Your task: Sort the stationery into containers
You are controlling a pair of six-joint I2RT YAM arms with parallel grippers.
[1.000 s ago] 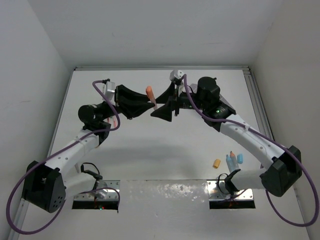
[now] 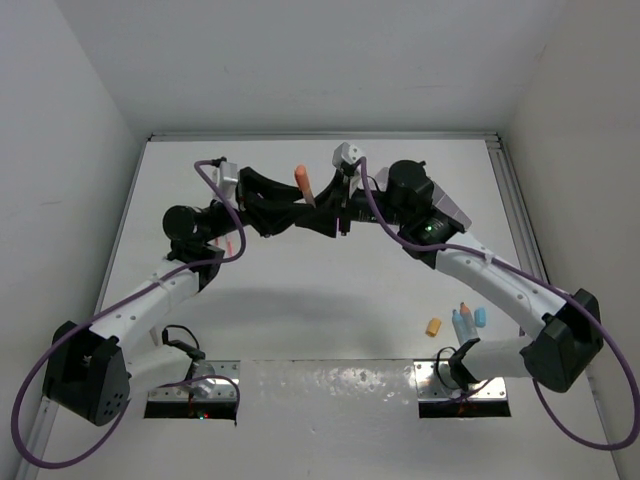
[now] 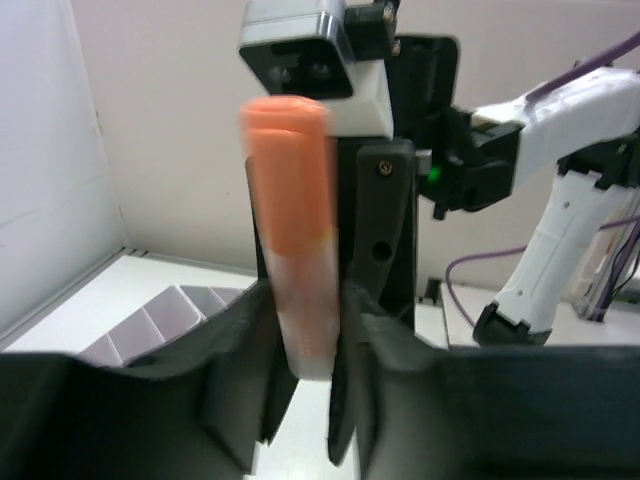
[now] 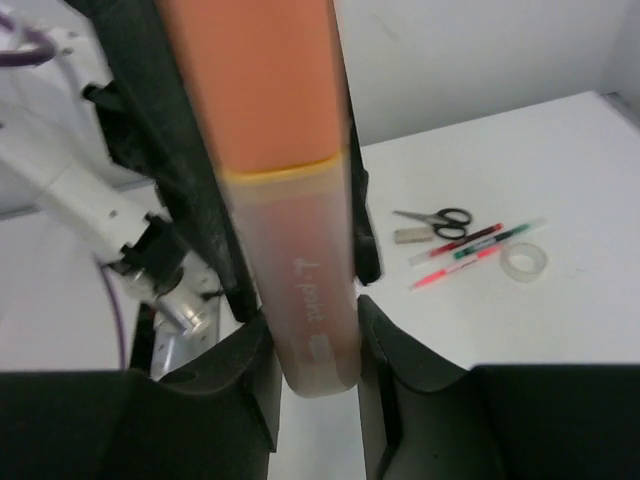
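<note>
An orange-capped translucent tube (image 2: 303, 182) with lettering is held upright by my right gripper at mid-table. My right gripper (image 2: 325, 208) is shut on its lower part, as the right wrist view (image 4: 315, 370) shows. My left gripper (image 2: 293, 208) is at the same tube (image 3: 305, 290); its blurred fingers are round the lower end, and whether they grip it is unclear. At the left, the right wrist view shows scissors (image 4: 450, 223), pens (image 4: 480, 238) and a tape roll (image 4: 522, 275).
A compartment tray stands at the back right, partly behind the right arm. An orange block (image 2: 433, 327), a blue block (image 2: 480, 317) and glue-like bottles (image 2: 462, 322) lie at the front right. The table's centre front is clear.
My right gripper has moved slightly left toward the left one, around the tube. The tube's top has shifted slightly.
</note>
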